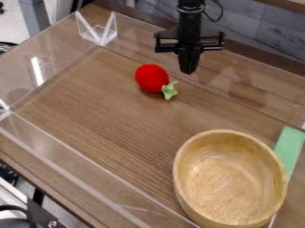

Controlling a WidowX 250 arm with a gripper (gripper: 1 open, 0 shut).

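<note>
My dark gripper [188,50] hangs at the top centre of the wooden table [84,134], its fingers pointing down, part way apart, with nothing visible between them. Below and left of it lies a red object with a green leafy end [152,78], like a toy vegetable, apart from the gripper. A large pale tan bowl [229,178] sits at the lower right.
A clear wire-like holder [98,28] stands at the upper left. A light green flat item [288,147] lies at the right edge, beside the bowl. The middle and left of the table are mostly clear.
</note>
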